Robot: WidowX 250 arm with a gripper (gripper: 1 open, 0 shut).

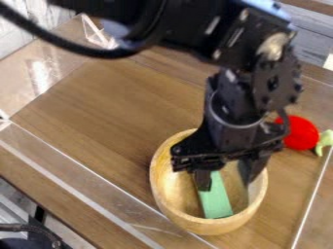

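Observation:
A tan wooden bowl (pixel 173 196) sits on the wooden table, holding a flat green bar (pixel 216 200) that lies lengthwise inside it. My black gripper (pixel 228 177) hangs over the bowl, its fingertips low inside the rim, one near the upper end of the green bar, the other toward the bowl's right side. The fingers are apart; whether they touch the bar I cannot tell.
A red vegetable-like toy (pixel 298 133) with a pale green end lies right of the bowl. Clear plastic strips edge the table (pixel 104 117) at left and right. The table's left part is bare.

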